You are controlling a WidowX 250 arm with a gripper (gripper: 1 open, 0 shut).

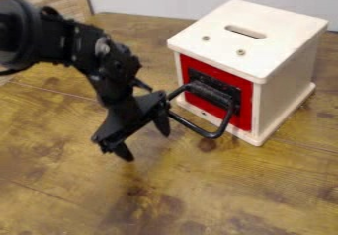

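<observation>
My black gripper (142,140) hangs low over the wooden floor, left of a pale wooden box (284,91), its fingers apart and open with nothing seen between them. The box has a red front panel (242,117) with a black plate and a black loop handle (212,132) sticking out towards my gripper. The handle's near end lies just right of the gripper; whether they touch I cannot tell.
The wooden surface (172,199) is clear in the foreground and to the left. A light panel stands at the back left, and the box fills the back right.
</observation>
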